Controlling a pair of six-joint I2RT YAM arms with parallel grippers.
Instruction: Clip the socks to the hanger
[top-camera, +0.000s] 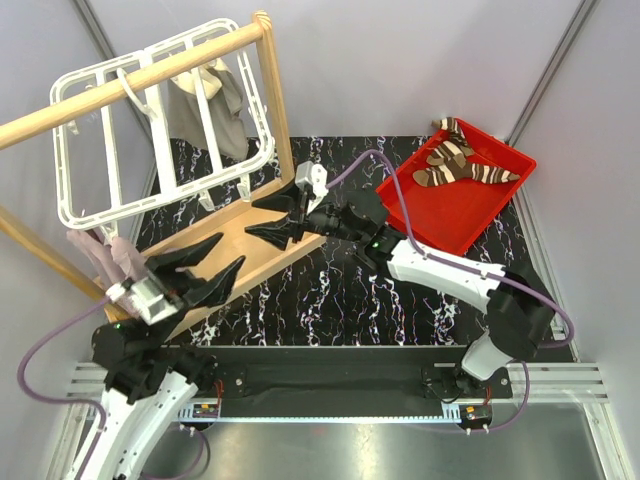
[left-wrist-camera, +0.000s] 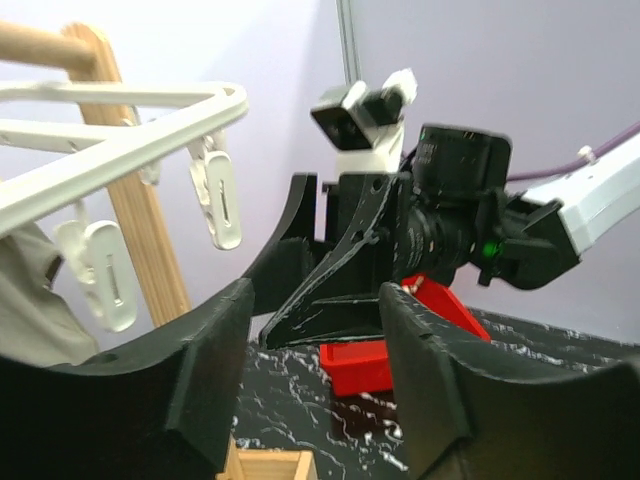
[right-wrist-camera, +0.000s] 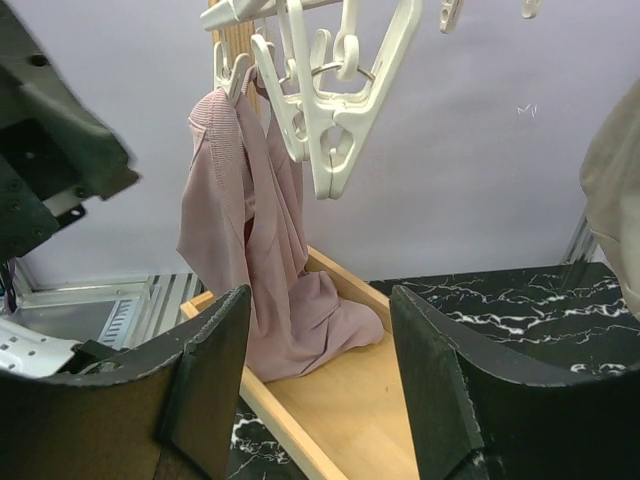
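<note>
The white hanger (top-camera: 163, 190) hangs from a wooden bar at the upper left, with clips (left-wrist-camera: 221, 195) along its edge. A pink sock (right-wrist-camera: 255, 200) is clipped at the near left side, its lower part trailing onto the wooden base. Grey-brown socks (top-camera: 220, 105) hang at the hanger's far side. Two brown-striped socks (top-camera: 465, 168) lie in the red bin (top-camera: 450, 220). My left gripper (top-camera: 228, 252) is open just below the hanger's near edge, nothing between its fingers. Right of the hanger, my right gripper (top-camera: 252, 216) also stands open and empty, facing left.
A wooden stand (top-camera: 277, 95) holds the hanger, and its base (top-camera: 265, 270) lies under both grippers. The two grippers are close together. Bare black marbled table (top-camera: 330, 300) shows in front of the bin.
</note>
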